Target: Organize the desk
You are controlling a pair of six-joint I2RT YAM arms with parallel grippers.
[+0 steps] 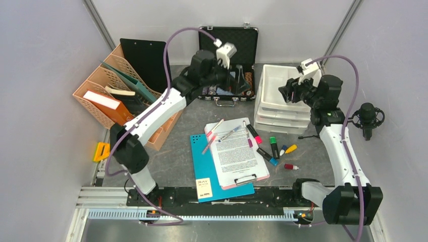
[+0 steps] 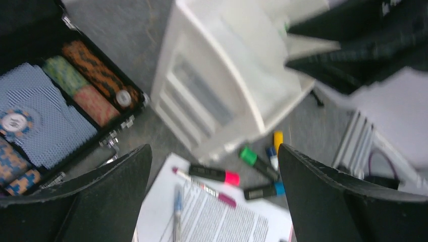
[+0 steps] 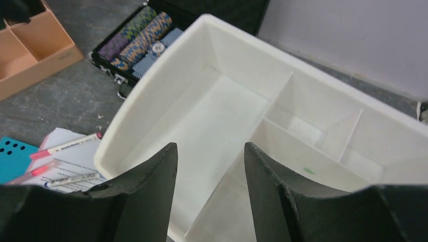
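Observation:
My left gripper is open, its fingers wide apart with nothing between them; from above it is over the poker-chip case [image 1: 222, 99]. Over the white drawer organizer [image 1: 270, 91] hangs my right gripper, its fingers part open and empty above the bare top tray. On the desk lie a clipboard with papers [image 1: 232, 159], a blue folder [image 1: 202, 166] under it, and several pens on the sheet. Markers lie to the right: pink-tipped [image 1: 254, 133], green [image 1: 274, 147], blue-tipped [image 1: 266, 156], plus a small red bottle [image 1: 290, 166].
At the left stands a peach perforated rack [image 1: 164, 133] holding an orange book [image 1: 107, 107], a teal folder [image 1: 131, 80] and a black clipboard [image 1: 146, 63]. A yellow tool [image 1: 101, 152] lies by the left wall. Bare desk shows between rack and papers.

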